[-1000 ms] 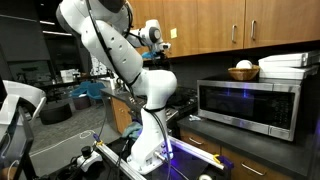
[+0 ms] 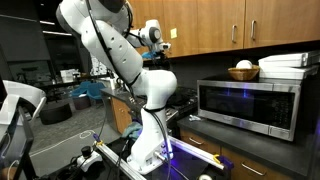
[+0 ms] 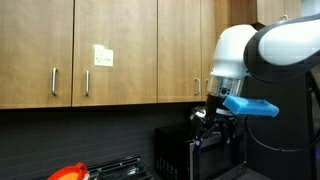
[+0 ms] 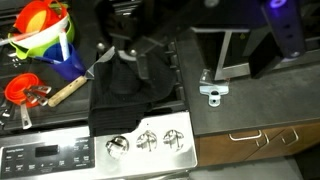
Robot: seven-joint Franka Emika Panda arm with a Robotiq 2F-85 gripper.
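Note:
High above the counter, my gripper [image 2: 163, 48] hangs at the end of the white arm, near the upper cabinets. Exterior view 2 has the gripper [image 3: 214, 130] at the right, in front of the microwave and clear of any surface. From the wrist, the dark gripper blurs into the background, so whether it is open or shut is unclear and no held object stands out. Below it a black cloth [image 4: 125, 100] lies over the stove top. Left of the cloth are a blue cup [image 4: 68, 66], a wooden-handled utensil [image 4: 68, 92], and red measuring cups [image 4: 22, 88].
Red, green and yellow bowls [image 4: 38, 28] are stacked at the left of the stove. The microwave [image 2: 248, 106] stands on the counter, with a basket [image 2: 243, 73] and white trays [image 2: 287, 66] on top. A metal clip [image 4: 213, 91] lies on the dark counter.

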